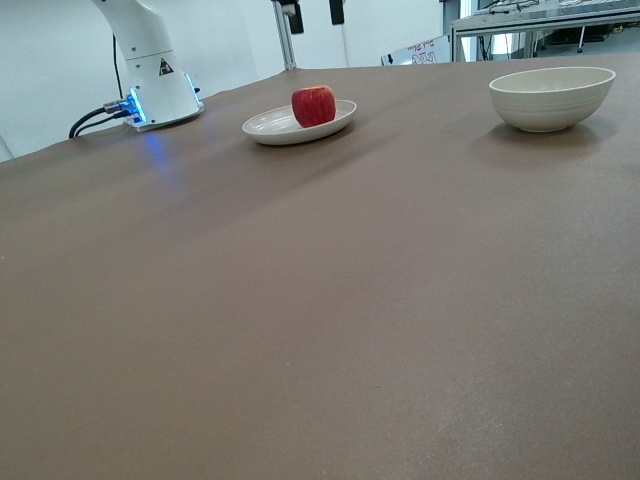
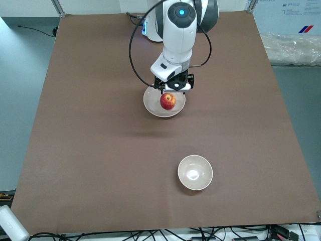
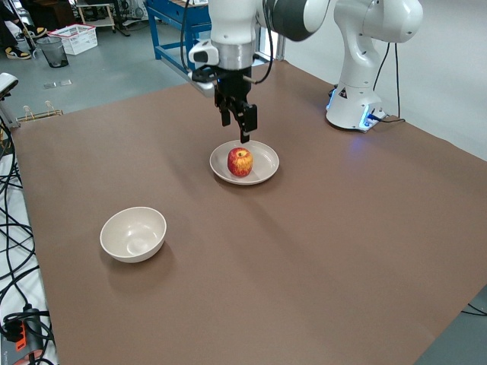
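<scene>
A red-yellow apple (image 2: 167, 101) (image 1: 313, 106) (image 3: 240, 162) rests on a shallow white plate (image 2: 152, 103) (image 1: 266, 126) (image 3: 263, 167). My black gripper (image 2: 172, 92) (image 3: 237, 128) hangs just above the apple, pointing down, apart from it; in the top view only dark tips show at the upper edge. Whether its fingers are open or shut is unclear. An empty white bowl (image 2: 195, 172) (image 1: 551, 100) (image 3: 133, 234) stands apart on the brown table (image 2: 100, 150).
My white arm base (image 3: 351, 106) with cables stands at the table's edge. Cables and devices line another edge. The table around plate and bowl is clear.
</scene>
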